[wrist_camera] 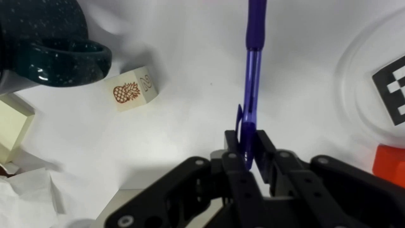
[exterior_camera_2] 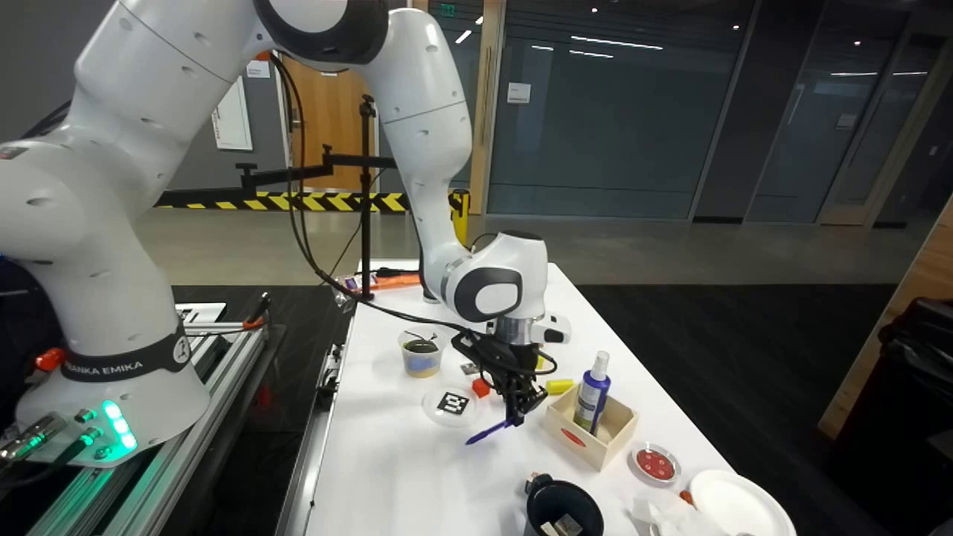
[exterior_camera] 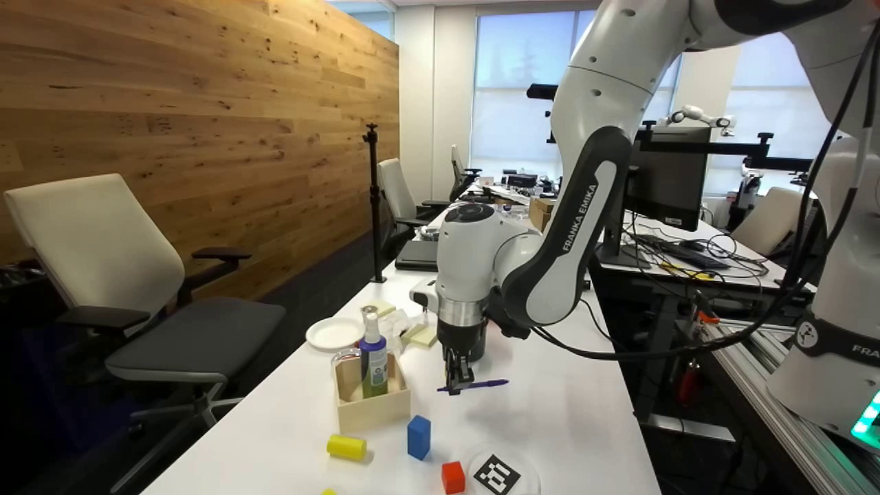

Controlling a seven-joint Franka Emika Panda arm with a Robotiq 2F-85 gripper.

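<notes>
My gripper is shut on a purple pen (wrist_camera: 253,76), close to its clip end. The rest of the pen sticks out past the fingers, toward the top of the wrist view. In exterior view 1 the gripper (exterior_camera: 458,386) holds the pen (exterior_camera: 488,384) over the white table, to the right of the wooden box (exterior_camera: 383,410). Exterior view 2 has the pen (exterior_camera_2: 488,432) slanting down and left from the fingers. Its exact height above the table is hard to tell.
A dark mug (exterior_camera_2: 563,508) and a pineapple-printed cube (wrist_camera: 131,89) stand near the gripper. The box holds a purple spray bottle (exterior_camera: 373,363). Blue block (exterior_camera: 419,437), red block (exterior_camera: 453,477), yellow cylinder (exterior_camera: 346,447) and a lid with a marker (exterior_camera_2: 451,406) lie around open table.
</notes>
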